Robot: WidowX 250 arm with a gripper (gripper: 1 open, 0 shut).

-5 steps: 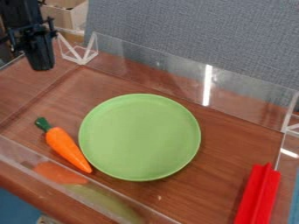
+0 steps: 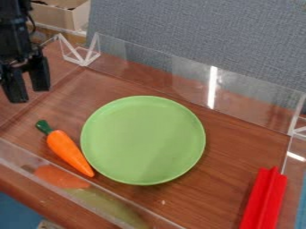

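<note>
My black gripper [image 2: 27,82] hangs open at the upper left, its two fingers pointing down with nothing between them, above and left of an orange carrot [image 2: 68,152] with a green top. The carrot lies on the wooden table just left of a large round green plate [image 2: 142,140], which is empty.
A red object [image 2: 264,199] lies at the right front. Clear low walls [image 2: 257,103] with white corner brackets edge the table, backed by a grey surface [image 2: 198,31]. A cardboard box [image 2: 60,13] stands beyond the back left. The wood behind the plate is clear.
My gripper has moved down and to the left from near the back corner, and both fingers now show apart. The carrot, plate and red object are unmoved.
</note>
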